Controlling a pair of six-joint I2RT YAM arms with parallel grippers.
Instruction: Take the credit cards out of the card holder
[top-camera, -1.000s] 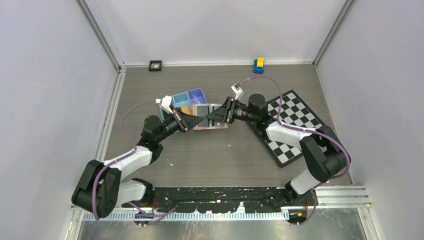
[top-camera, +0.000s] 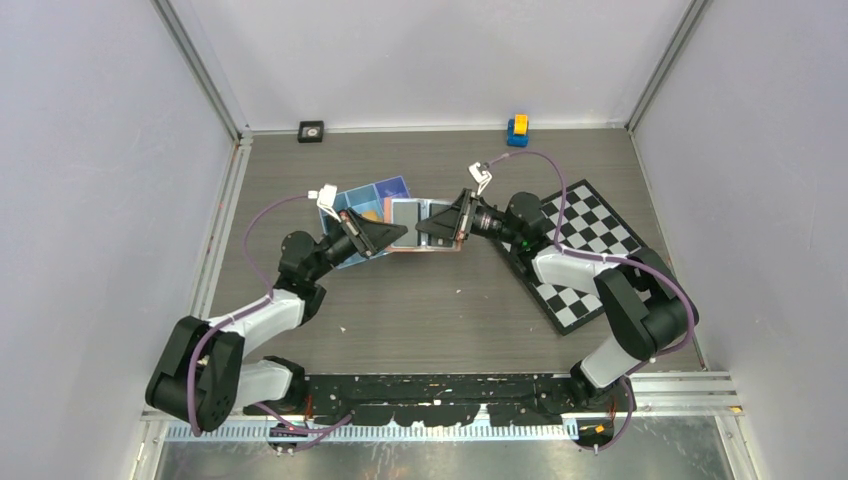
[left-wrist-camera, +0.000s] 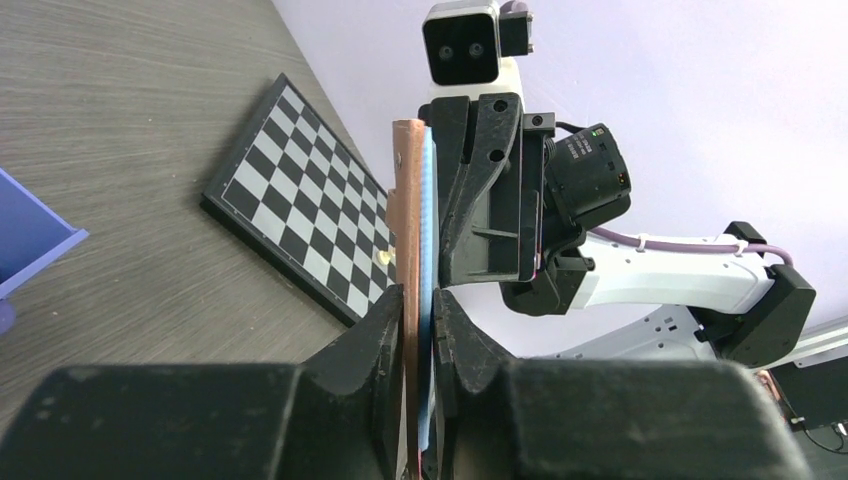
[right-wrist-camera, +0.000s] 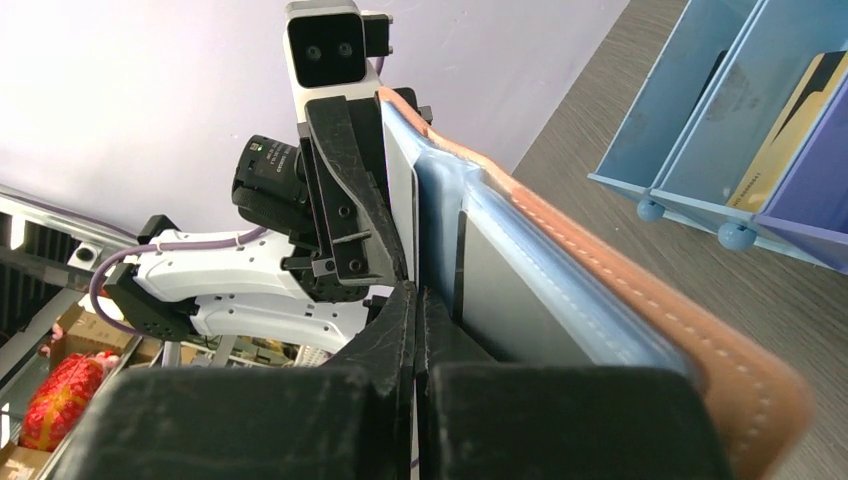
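Note:
An open card holder (top-camera: 425, 250) with a brown stitched edge and clear bluish sleeves is held up between the two arms. My left gripper is shut on it; in the left wrist view the holder stands upright and edge-on between the fingers. My right gripper is shut at the inner edge of a grey card (right-wrist-camera: 400, 185), which sits in the sleeve on the left arm's side. A second grey card (right-wrist-camera: 505, 300) lies in the opposite sleeve, partly behind the right fingers. How deep the grip reaches is hidden.
Behind the holder stands a blue-and-purple compartment box (top-camera: 393, 187) with a yellow card (right-wrist-camera: 790, 135) in it. A checkered board (top-camera: 590, 225) lies at the right. A black square object (top-camera: 311, 131) and a blue-yellow toy (top-camera: 518, 130) sit at the back. The front middle is clear.
The holder has moved slightly up and looks a little wider in the top view.

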